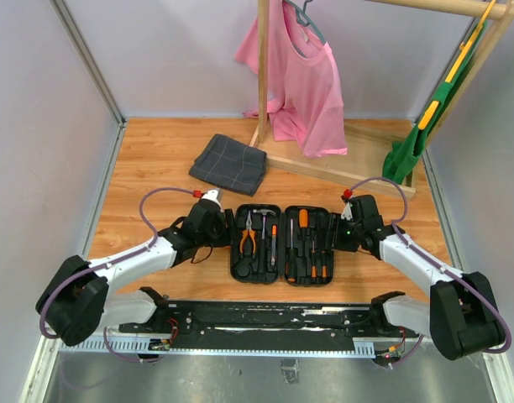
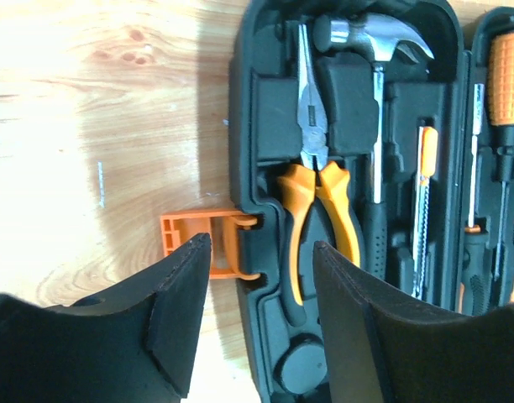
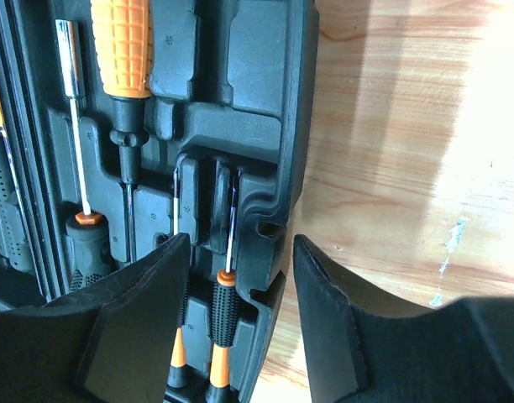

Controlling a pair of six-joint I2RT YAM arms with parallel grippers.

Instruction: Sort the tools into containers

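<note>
A black tool case lies open flat on the wooden table, its left half (image 1: pixel 258 274) and right half (image 1: pixel 310 278) side by side. In the left half are orange-handled pliers (image 2: pixel 312 172), a hammer (image 2: pixel 376 80), an orange-tipped knife (image 2: pixel 424 180) and a round black piece (image 2: pixel 304 367). Several screwdrivers fill the right half, one with a thick orange handle (image 3: pixel 121 49). At the case's left edge, by an orange latch (image 2: pixel 198 243), my left gripper is part open with nothing held. My right gripper stands part open over the right edge, its fingers apart and empty.
A folded dark grey cloth (image 1: pixel 230 163) lies behind the case. Farther back, a wooden rack (image 1: pixel 263 75) carries a pink shirt (image 1: pixel 302 84) and a green garment (image 1: pixel 425 126). Table surface is bare on both outer sides.
</note>
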